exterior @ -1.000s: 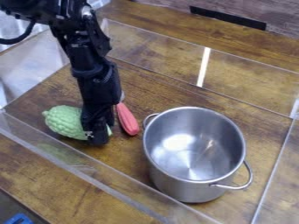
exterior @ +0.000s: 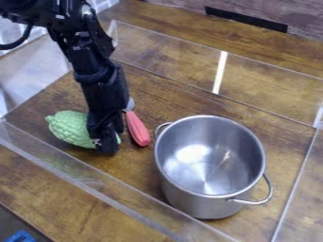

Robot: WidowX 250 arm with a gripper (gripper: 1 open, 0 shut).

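Note:
The black gripper [exterior: 105,132] is down at the table on the left, shut on a pale green bumpy vegetable-like object [exterior: 70,128] lying on the wood. Its fingertips are dark and partly hard to make out against the object. Just right of the gripper lies a red elongated object [exterior: 136,130], apart from the steel pot.
A large steel pot [exterior: 209,151] with side handles stands at the right front. The wooden table [exterior: 177,66] is clear toward the back. Clear panel edges run along the left and right, and a white tape strip [exterior: 218,72] lies at the back.
Almost nothing differs; the gripper and green object show at most a very slight shift.

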